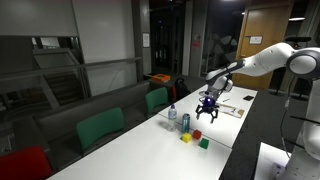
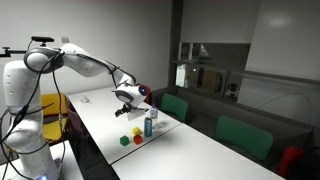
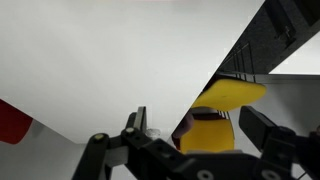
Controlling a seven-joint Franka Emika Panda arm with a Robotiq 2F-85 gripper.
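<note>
My gripper stands open over the white table, its two dark fingers well apart at the bottom of the wrist view. Nothing shows gripped between them. Two yellow items (image 3: 230, 94) lie below and beyond the fingers, alongside a dark wire rack (image 3: 240, 60). In exterior view 1 the gripper (image 1: 209, 106) hovers at the right part of the table, behind and to the right of a red block (image 1: 197, 135), a yellow block (image 1: 186, 138) and a green block (image 1: 204, 144). The same blocks sit in front of the arm in exterior view 2.
A dark blue can (image 1: 185, 122) and a clear bottle (image 1: 172, 113) stand upright left of the arm. A light tray (image 1: 232, 111) lies at the right. Green chairs (image 1: 100, 126) line the far side. The table's left half is bare.
</note>
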